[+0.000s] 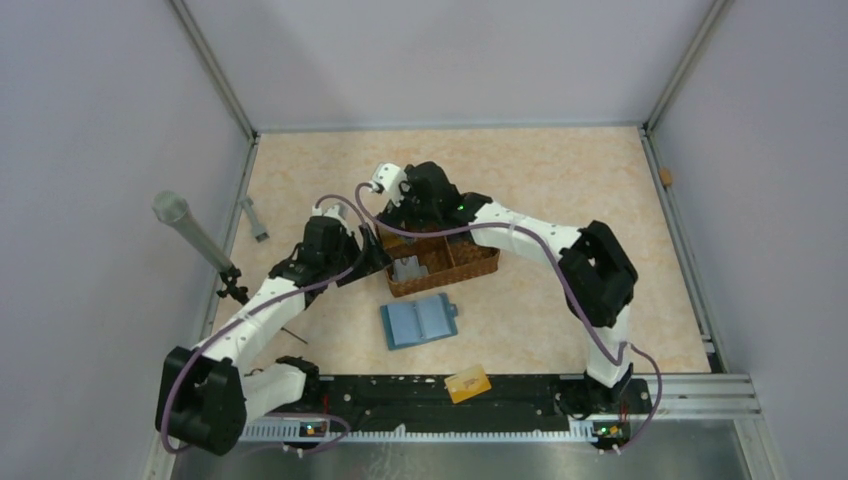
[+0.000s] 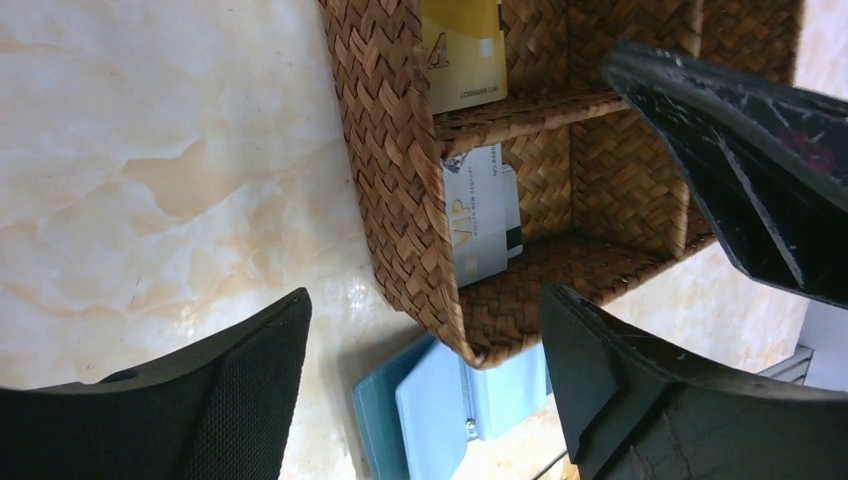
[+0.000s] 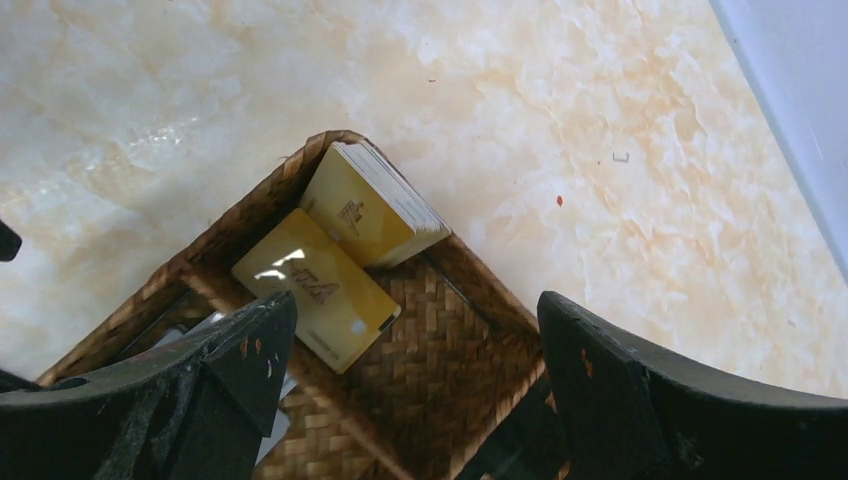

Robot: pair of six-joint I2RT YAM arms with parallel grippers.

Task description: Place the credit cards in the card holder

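The blue card holder (image 1: 420, 321) lies spread open on the table in front of the woven basket (image 1: 440, 279). In one basket compartment, gold cards (image 3: 318, 287) lie flat beside an upright stack of gold cards (image 3: 370, 205). Silver cards (image 2: 478, 213) rest in the neighbouring compartment. My left gripper (image 1: 378, 248) is at the basket's left side, its fingers (image 2: 610, 385) parted with nothing between them. Over the gold-card compartment hovers my right gripper (image 1: 392, 214), open and empty; its fingers (image 3: 240, 370) frame the cards from above. A dark finger crosses the upper right of the left wrist view.
On the dark strip at the table's front edge lies a gold card (image 1: 467, 384). A grey post (image 1: 192, 230) stands at the left, near a small grey object (image 1: 254, 219). The table right of the basket and behind it is clear.
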